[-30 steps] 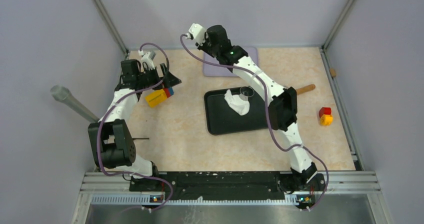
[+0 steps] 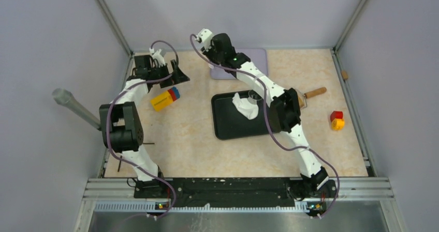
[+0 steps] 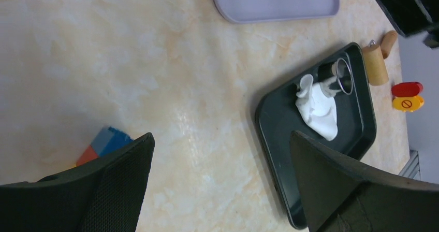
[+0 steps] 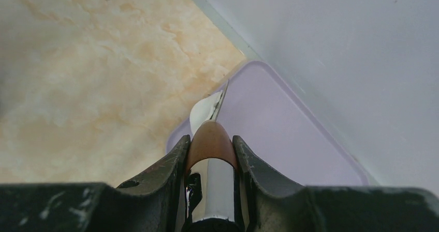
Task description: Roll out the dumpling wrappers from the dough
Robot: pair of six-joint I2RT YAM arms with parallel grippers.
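My right gripper is shut on a knife's brown-and-metal handle (image 4: 212, 164). The thin blade (image 4: 222, 100) points down at the lilac board (image 4: 269, 123), with a white piece stuck to the blade. In the top view the right arm covers part of the board (image 2: 253, 58). My left gripper hangs over bare table, its fingers (image 3: 108, 185) wide apart and nothing between them. A wooden cylinder, perhaps a rolling pin (image 3: 375, 65), lies right of the black tray.
The black tray (image 2: 228, 128) holds a white crumpled-looking item (image 2: 245, 106) and a clear cup (image 3: 342, 76). A yellow, red and blue box (image 2: 163, 101) lies in front of the left gripper. Red and yellow items (image 2: 337, 121) sit far right. Table front-left of the tray is clear.
My left arm has shifted toward the back of the table and slightly right. The right gripper moved slightly toward the front; the tray's contents stayed put.
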